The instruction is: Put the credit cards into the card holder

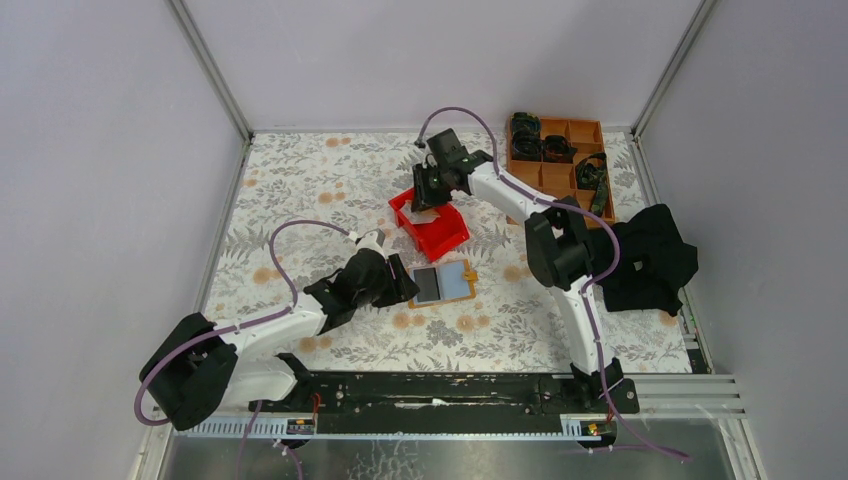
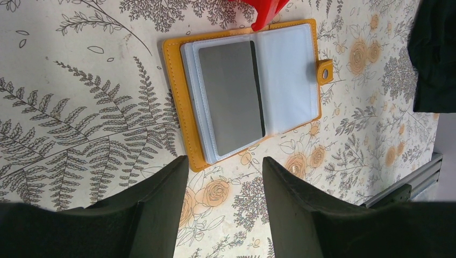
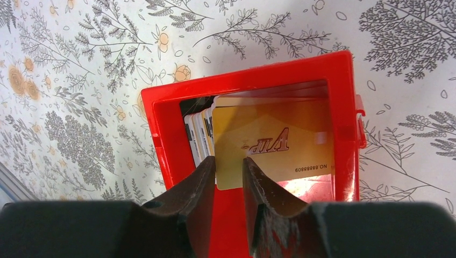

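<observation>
The open card holder (image 2: 185, 123) lies flat on the table, with an orange border, clear sleeves and a dark grey panel (image 2: 231, 91). My left gripper is open and empty at the holder's near left side. Behind the holder stands a red box (image 3: 244, 78) with several cards (image 3: 200, 137) stacked along one side. A gold card (image 3: 290, 129) marked VIP leans over inside the box. At this card's left end is my right gripper, its fingers part open and the card's end showing in the gap; a firm hold is not visible.
An orange compartment tray (image 1: 555, 180) with dark coiled items stands at the back right. In front of it lies a black cloth (image 1: 645, 262). The table's left side and the area right of the holder are clear.
</observation>
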